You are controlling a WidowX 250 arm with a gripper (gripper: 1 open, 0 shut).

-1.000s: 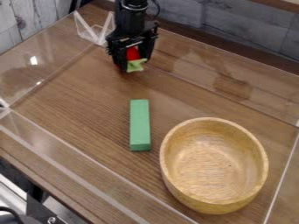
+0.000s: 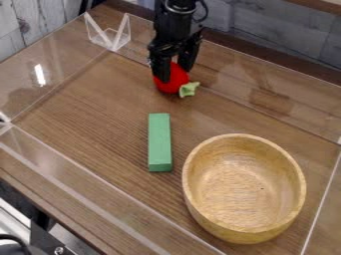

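My black gripper [image 2: 173, 62] is at the top middle of the camera view, lowered onto a red object [image 2: 170, 80] with a pale green part [image 2: 189, 90] at its right. The fingers are around or just over the red object; whether they grip it is unclear. A green bar [image 2: 160, 141] lies in the middle of the wooden table, and a large wooden bowl [image 2: 242, 187] sits at lower right.
A clear plastic piece [image 2: 107, 30] stands at the back left beside the grey wall. The left and right of the table are mostly bare.
My gripper and the red object have moved right and toward the viewer, and the pale green part now shows to the object's right. The bowl and bar are unmoved.
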